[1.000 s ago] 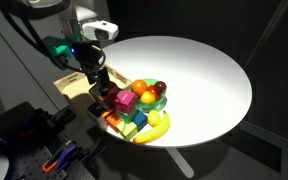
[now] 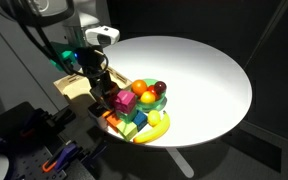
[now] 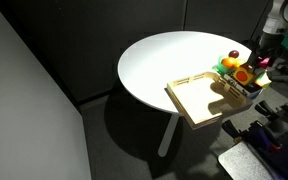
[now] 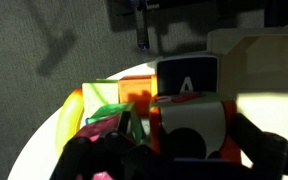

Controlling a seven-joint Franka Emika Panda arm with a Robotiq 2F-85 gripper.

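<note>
In the wrist view my gripper stands open, its dark fingers on either side of a block with a pale round face and red-orange edges. Whether they touch it I cannot tell. In exterior view 1 the gripper is low over the block pile at the table's near edge, beside a magenta block. A black block with a letter A, an orange block and a pale green block lie close by. Exterior view 2 shows an orange-faced block below the arm.
A shallow wooden tray adjoins the blocks. On the other side lie a yellow banana and a green dish with round fruit, including an orange. Most of the white table is bare.
The arm has shifted slightly to the right and down over the pile in exterior view 1. The blocks and fruit show no clear movement.
</note>
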